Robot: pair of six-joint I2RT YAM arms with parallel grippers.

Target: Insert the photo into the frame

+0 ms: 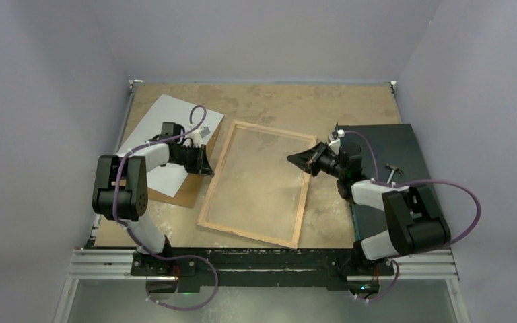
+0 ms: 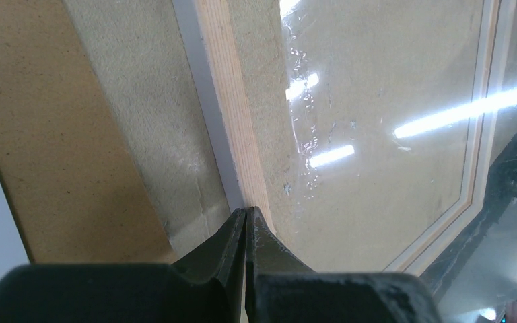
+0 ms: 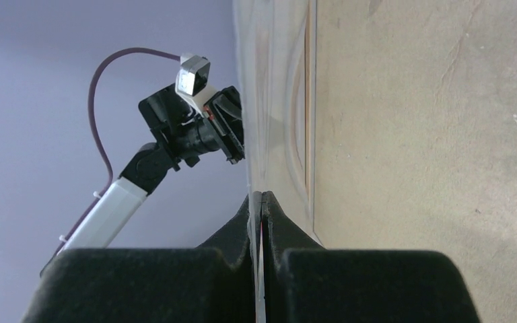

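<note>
The wooden frame [image 1: 217, 176] lies on the table centre, slightly turned, with the table showing through its clear pane. At its left side, my left gripper is shut with its tips against the wooden rim [image 2: 232, 101]; nothing shows between them. My right gripper [image 1: 291, 160] is over the right part of the frame. In the right wrist view a thin, translucent film [image 3: 250, 134] rises from between its shut fingers. A white sheet [image 1: 163, 116] rests on a brown board [image 1: 188, 192] at the left. No printed picture can be made out.
A dark panel [image 1: 384, 138] lies at the right, with a small hammer [image 1: 394, 169] on it. Bare table [image 1: 276, 101] extends behind the frame. Walls close in the left, right and back.
</note>
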